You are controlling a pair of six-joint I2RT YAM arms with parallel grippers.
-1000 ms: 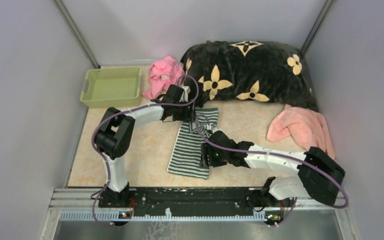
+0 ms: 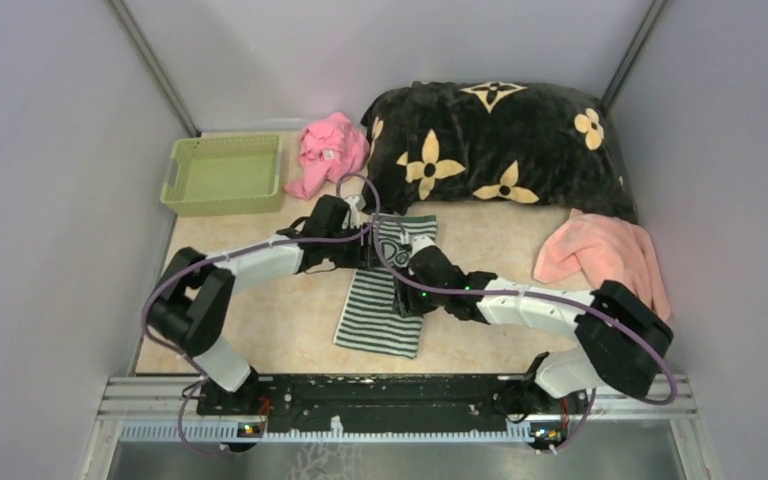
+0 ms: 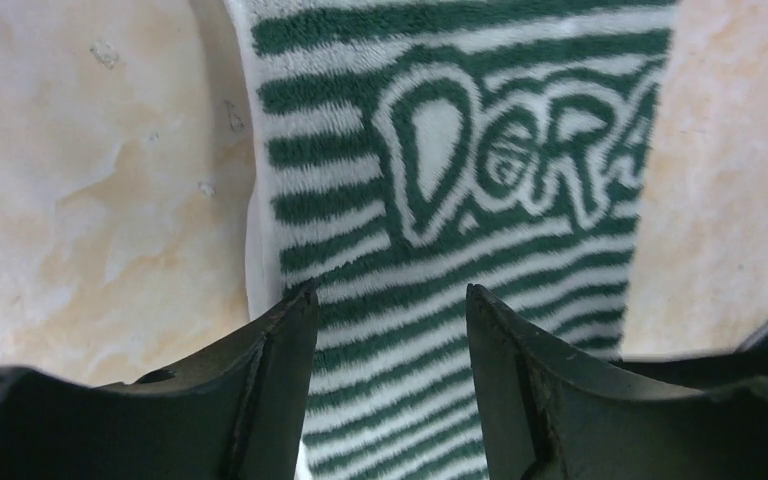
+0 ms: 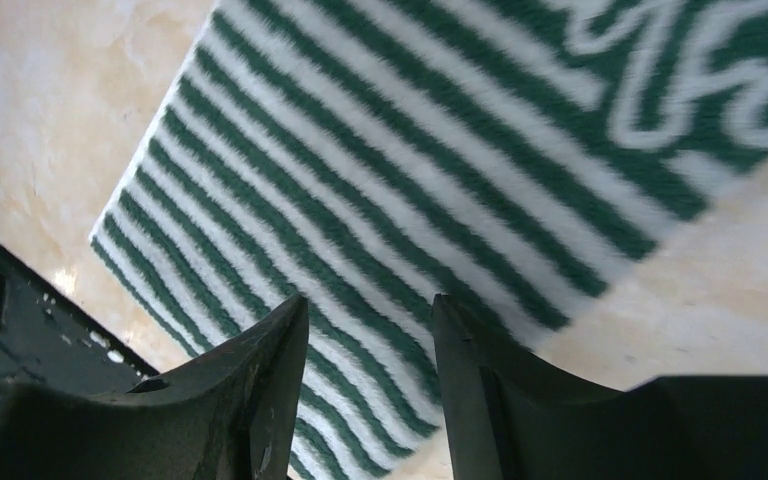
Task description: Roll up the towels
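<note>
A green-and-white striped towel [image 2: 378, 330] with a looped pattern [image 3: 500, 160] lies flat, lengthwise from the pillow toward the front edge. My left gripper is over its upper-left part, open, fingers apart above the cloth. My right gripper is open over the lower part near its right side, stripes visible between the fingertips. In the top view both grippers partly hide the towel's middle.
A green basket [image 2: 222, 205] stands back left, beside a pink cloth [image 2: 325, 150]. A black flowered pillow [image 2: 480, 150] fills the back. A peach towel [image 2: 600, 255] lies at right. The tabletop is clear at left front.
My left gripper moved slightly left and toward the front edge over the towel. My right gripper moved toward the pillow and leftward over the towel. The towel lies much the same.
</note>
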